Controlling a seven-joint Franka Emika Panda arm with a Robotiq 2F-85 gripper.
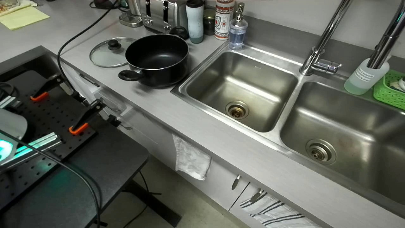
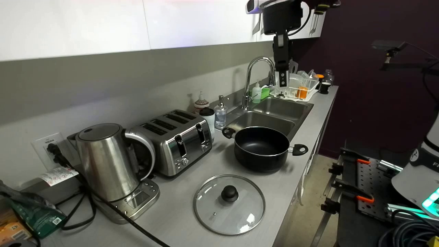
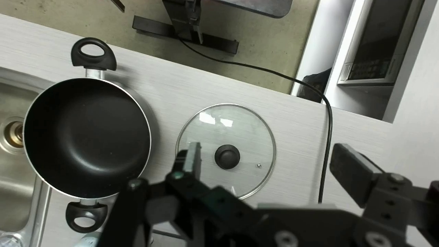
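A black two-handled pot (image 1: 157,59) stands upright and uncovered on the counter, close to the left sink basin; its dark inside (image 3: 88,131) looks empty. Beside it lies a round glass lid (image 2: 216,210) with a black knob (image 3: 227,156), flat on the counter with the knob up. High above the counter, my gripper (image 2: 282,84) points downward, clear of pot and lid. From the wrist view, the gripper is wide open, its two fingers far apart with nothing held; the lid shows below, between and left of them. In the first exterior view the gripper is out of frame.
Behind the pot stand a toaster (image 2: 177,142), a kettle (image 2: 107,160) and a soap dispenser (image 1: 238,30). A tall faucet (image 1: 326,34) rises behind the double sink (image 1: 243,91). A black cable (image 3: 327,140) crosses the counter beyond the lid.
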